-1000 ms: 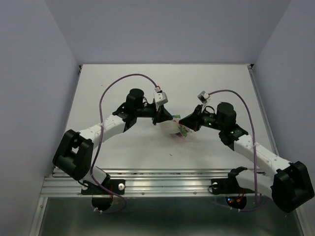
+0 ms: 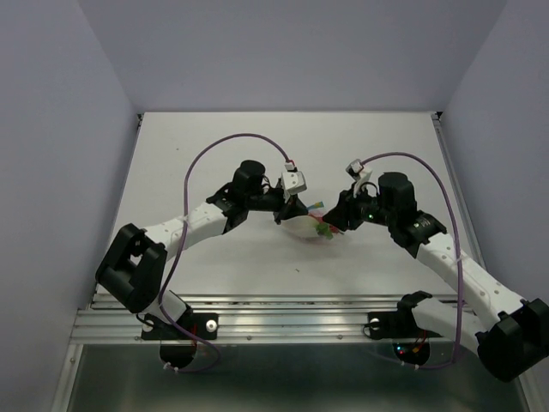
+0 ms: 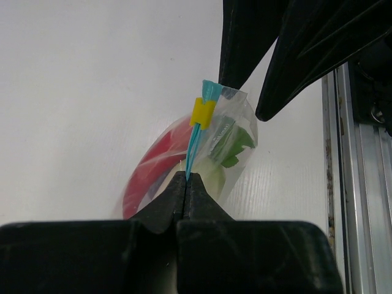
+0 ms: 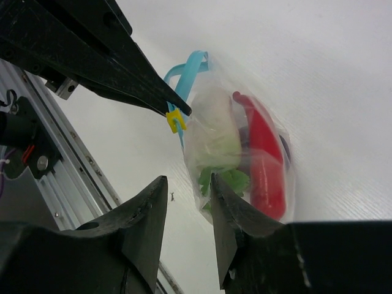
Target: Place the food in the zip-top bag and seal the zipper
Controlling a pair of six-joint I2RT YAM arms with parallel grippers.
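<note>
The clear zip top bag lies on the table between my two grippers, holding a long red food piece, a pale rounded one and a green leafy one. Along its mouth runs a blue zip strip with a yellow slider. My left gripper is shut on the blue strip, close to the slider. Beside the other end of the strip, my right gripper stands open, its fingers spread near the bag's edge. Nothing shows clamped between them.
White table lies clear behind and in front of the bag. A metal rail runs along the near edge, and grey walls close in the sides.
Over the last second my left gripper has shifted right. My right gripper has moved slightly right, and its fingers look wider apart. The bag's food has shifted right a little.
</note>
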